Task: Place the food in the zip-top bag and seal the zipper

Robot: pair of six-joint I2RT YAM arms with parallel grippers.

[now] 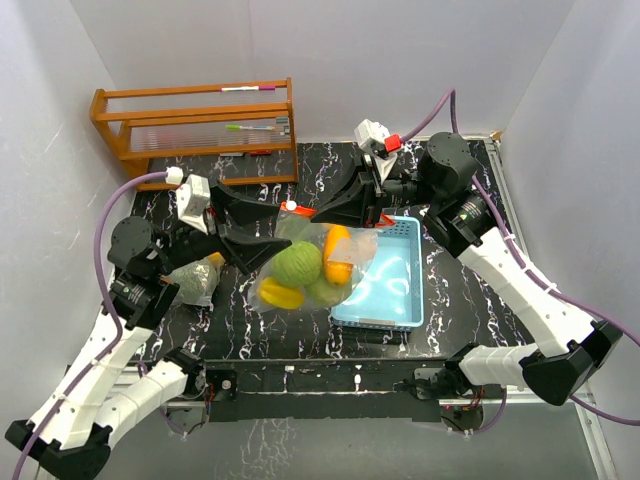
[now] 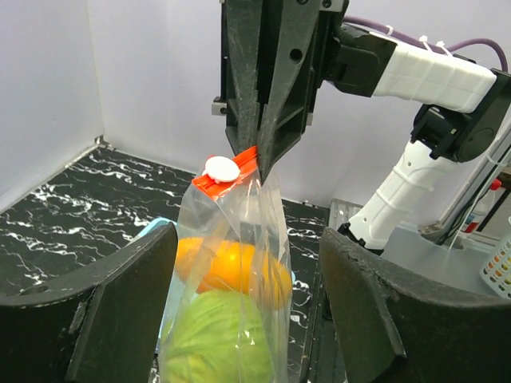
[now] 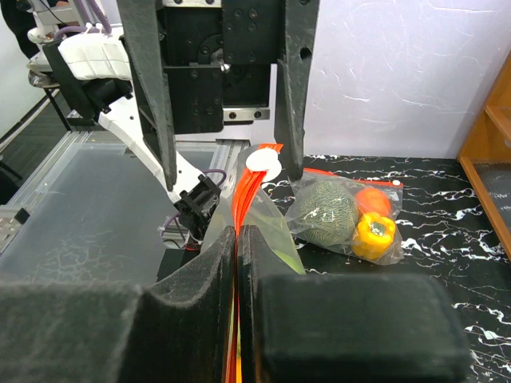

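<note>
A clear zip top bag (image 1: pixel 268 292) hangs over the table with a green round food (image 1: pixel 297 264), an orange pepper-like food (image 1: pixel 337 256) and a yellow food (image 1: pixel 281 293) inside. My right gripper is shut on the bag's red zipper strip. The white slider (image 3: pixel 263 162) sits near the strip's end, in front of my left gripper, which stands open around that end without touching it. In the left wrist view, the slider (image 2: pixel 222 169) lies between the spread fingers, beyond their tips.
A blue basket (image 1: pixel 418 290), empty inside, stands on the table at the right. A second bag of food (image 3: pixel 343 215) lies at the left. A wooden rack (image 1: pixel 200 115) stands at the back left.
</note>
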